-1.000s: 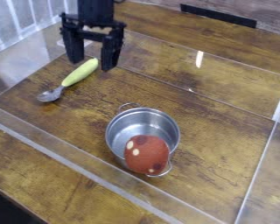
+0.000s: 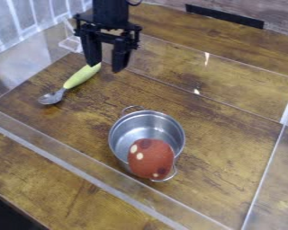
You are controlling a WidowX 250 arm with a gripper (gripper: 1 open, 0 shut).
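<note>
The black gripper (image 2: 105, 45) hangs at the top left of the camera view, above and behind a yellow-green oblong object (image 2: 82, 77). Whether anything is between its fingers cannot be made out. A silver spoon-like utensil (image 2: 53, 96) lies just below the yellow-green object. A metal pot (image 2: 147, 126) stands at the lower middle, with a round red object (image 2: 151, 158) with pale spots at its front.
The wooden work surface (image 2: 219, 108) is clear to the right and at the back right. Transparent edges border it at left, front and right.
The objects on the surface have not visibly moved.
</note>
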